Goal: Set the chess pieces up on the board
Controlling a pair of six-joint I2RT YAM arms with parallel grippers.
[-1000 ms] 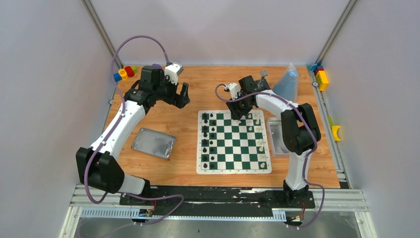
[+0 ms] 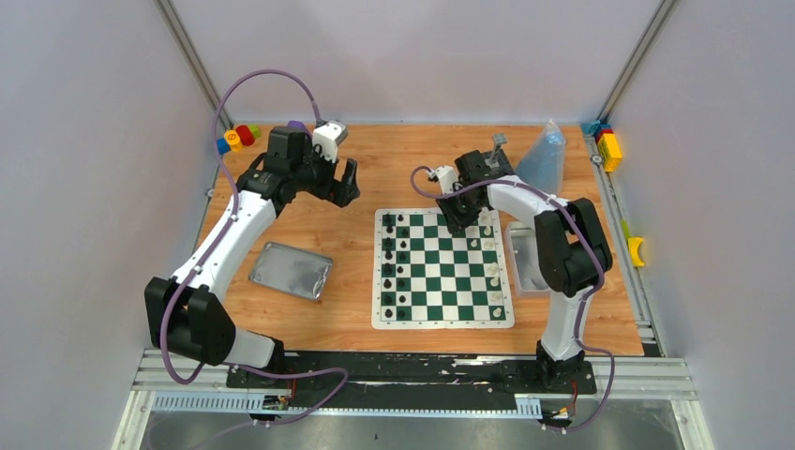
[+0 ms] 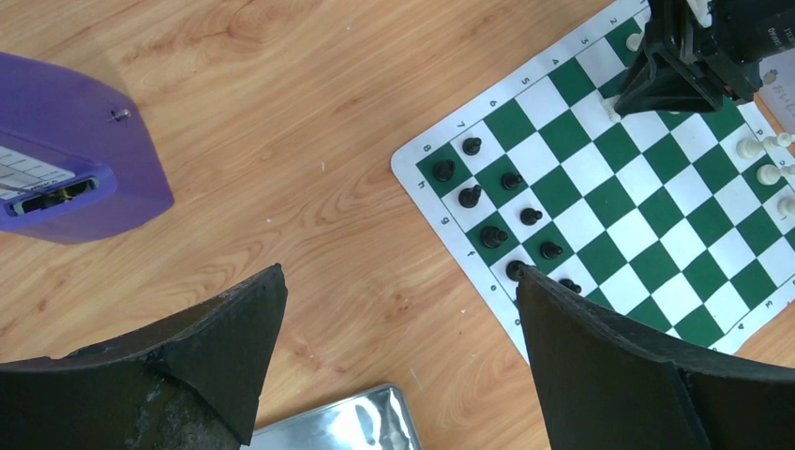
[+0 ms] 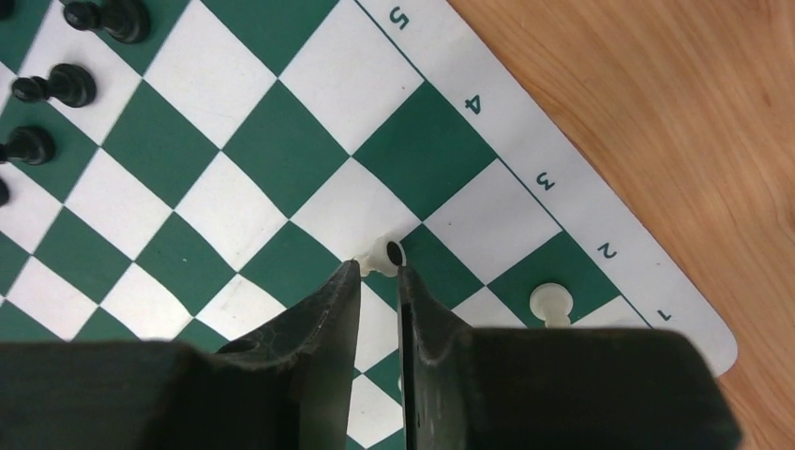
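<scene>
The chessboard (image 2: 443, 281) lies mid-table, black pieces (image 3: 494, 235) standing along its left side and white pieces (image 3: 769, 175) along its right. A white piece (image 4: 384, 255) lies on its side near the back squares, at the fingertips of my right gripper, whose fingers are close together; whether they grip it is unclear. Another white piece (image 4: 551, 301) stands nearer the board's corner. My left gripper is open and empty, raised over the table left of the board.
A metal tray (image 2: 291, 270) lies at front left, a clear container (image 2: 526, 258) right of the board. A purple device (image 3: 84, 150), coloured blocks (image 2: 234, 141) and a blue bag (image 2: 541, 164) sit at the back. Table between left tray and board is bare.
My right gripper has moved slightly toward the front and right over the board's back squares. The left arm is essentially still.
</scene>
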